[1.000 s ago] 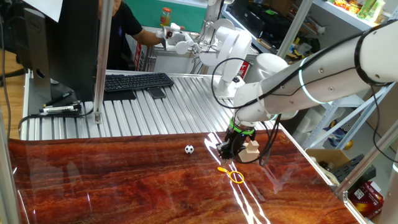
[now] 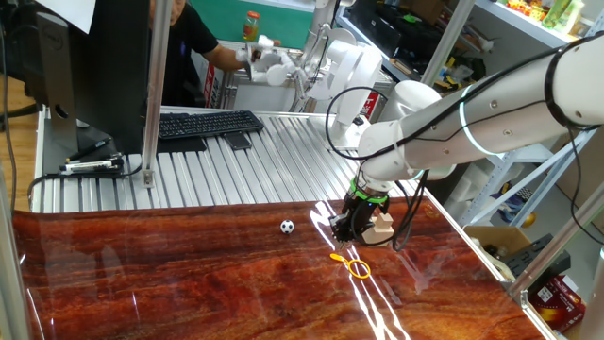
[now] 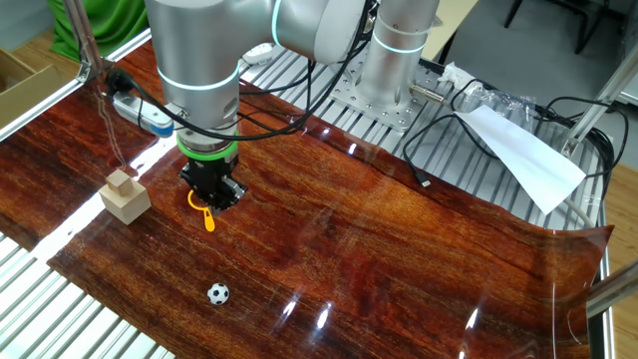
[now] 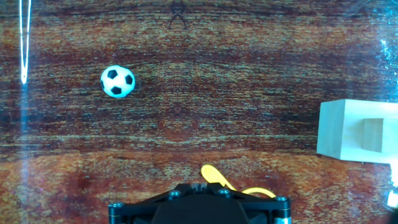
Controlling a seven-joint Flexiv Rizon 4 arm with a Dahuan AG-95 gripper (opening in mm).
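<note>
My gripper shows at the bottom of the wrist view, its black fingers together and nothing visible between them. In exterior view 2 the gripper [image 3: 221,202] is over the table by a yellow-orange ring with a tab [image 3: 209,221], partly covering the ring. From the wrist camera, the ring's tab [image 4: 212,175] sticks out past the fingers, while the rest is mostly hidden. A small black-and-white soccer ball [image 4: 117,81] lies apart from the gripper. The pale wooden block [image 3: 125,202] bears a smaller cube [image 3: 120,181] on top.
Glossy brown wood patterning covers the tabletop [image 3: 399,259], with wide free room away from the ball. Black cables [image 3: 299,118] hang from the arm. Beyond the tabletop lie a ribbed metal surface [image 2: 283,156], a keyboard [image 2: 208,124] and a sheet of paper [image 3: 523,155].
The arm and gripper have shifted only slightly. The ball, ring and wooden block stay where they were. In the background, the person's hand and the white device have moved a little.
</note>
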